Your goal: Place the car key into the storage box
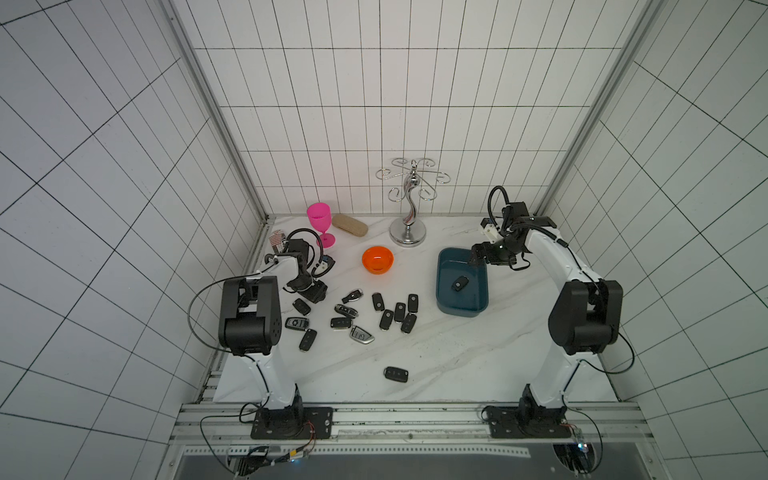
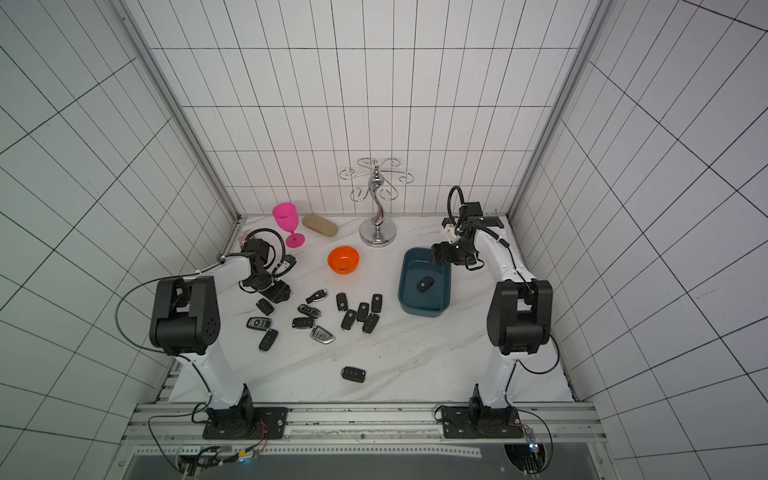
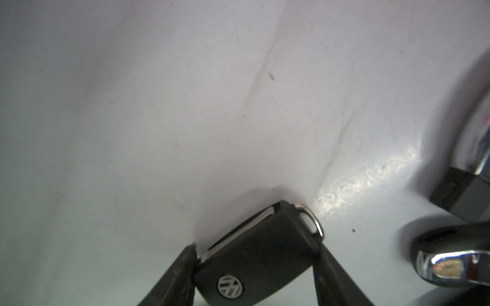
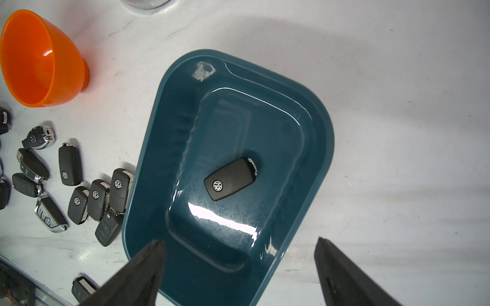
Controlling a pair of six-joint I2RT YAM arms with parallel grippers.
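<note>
In the left wrist view my left gripper is shut on a black VW flip key point(image 3: 260, 260) with a small metal ring. The key sits at or just above the white tabletop; which, I cannot tell. From the top left view this gripper point(image 1: 318, 293) is low at the table's left. The dark teal storage box point(image 1: 439, 276) stands right of centre, one black VW key point(image 4: 231, 179) lying flat on its floor. Over the box's right side, my right gripper is open with nothing between its fingers.
Several loose car keys point(image 1: 341, 323) lie between the left arm and the box, one key point(image 1: 396, 373) alone at the front. An orange bowl point(image 1: 377, 260), pink goblet point(image 1: 319, 217), tan block point(image 1: 349, 225) and chrome stand point(image 1: 408, 231) occupy the back. Front right is clear.
</note>
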